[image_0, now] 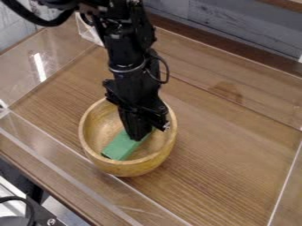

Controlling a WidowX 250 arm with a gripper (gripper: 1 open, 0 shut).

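A round wooden bowl (153, 159) sits on the wooden table, holding a flat green block (122, 147). My black gripper (133, 132) reaches down from above into the bowl, its tips at the upper end of the green block. The gripper looks dark and bunched; whether anything is between its fingers is hidden.
Bare wooden table (230, 159) is free to the right. A clear panel edge runs along the left, with dark cables at the lower left. A grey and wooden wall stands at the back right.
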